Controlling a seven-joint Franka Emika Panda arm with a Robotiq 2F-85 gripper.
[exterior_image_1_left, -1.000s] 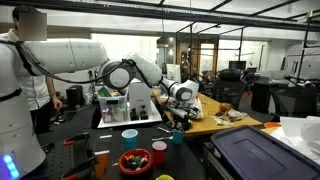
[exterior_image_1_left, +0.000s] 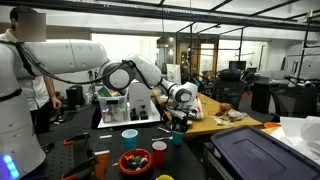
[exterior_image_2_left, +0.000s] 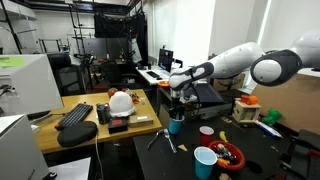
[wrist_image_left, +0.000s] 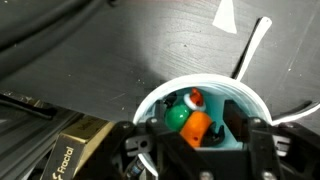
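Observation:
My gripper (exterior_image_1_left: 180, 126) points down just above a teal-blue cup (exterior_image_1_left: 177, 139) on the dark table. In the wrist view, the cup's pale rim (wrist_image_left: 215, 79) surrounds several small things, among them a green one (wrist_image_left: 178, 118) and an orange one (wrist_image_left: 196, 129). Two dark fingers reach over the mouth of the cup from the near side, standing apart with the orange thing showing between them. Whether either finger touches anything inside is hard to tell. From the other side, exterior view 2 has the gripper (exterior_image_2_left: 178, 107) over the same cup (exterior_image_2_left: 176, 126).
Nearby stand a red cup (exterior_image_2_left: 207, 134), another blue cup (exterior_image_2_left: 205, 162) and a red bowl (exterior_image_2_left: 229, 154) of small items. Light-coloured utensils (exterior_image_2_left: 168, 140) lie beside the teal cup. A large dark tray (exterior_image_1_left: 262, 155) and a cardboard box (wrist_image_left: 82, 145) border the free table surface.

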